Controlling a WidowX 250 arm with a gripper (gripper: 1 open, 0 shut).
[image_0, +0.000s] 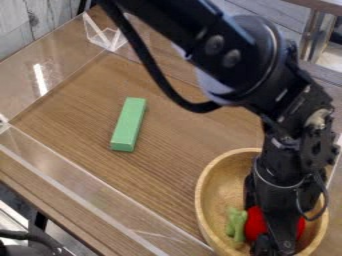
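My black gripper (274, 215) reaches down into a tan bowl (217, 190) at the lower right. In the bowl are a red object (291, 228) and a green piece (235, 222) left of it. The fingers overlap the red object and partly hide it; I cannot tell whether they grip it or how far apart they stand.
A green block (130, 124) lies on the wooden table (174, 160) at the middle left, with bare wood around it. A clear container (104, 32) stands at the top left. The table's edge runs along the lower left.
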